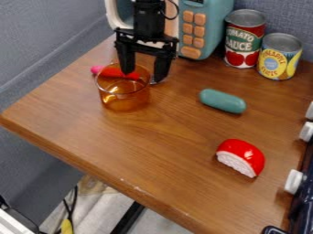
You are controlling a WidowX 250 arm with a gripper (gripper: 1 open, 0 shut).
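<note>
My black gripper (145,57) hangs at the upper middle, its two fingers apart and pointing down over the back of an amber transparent cup (123,97). A red object (119,72) with a pink end shows at the cup's top, behind or inside it; I cannot tell which. A teal cylinder (221,101) lies to the right of the cup. A red piece with a white underside (240,156) lies nearer the front right.
A toy microwave (199,32) stands at the back, beside a tomato can (243,41) and a yellow can (279,59). A dark appliance with white knobs (298,206) is at the right edge. The left front of the table (116,151) is clear.
</note>
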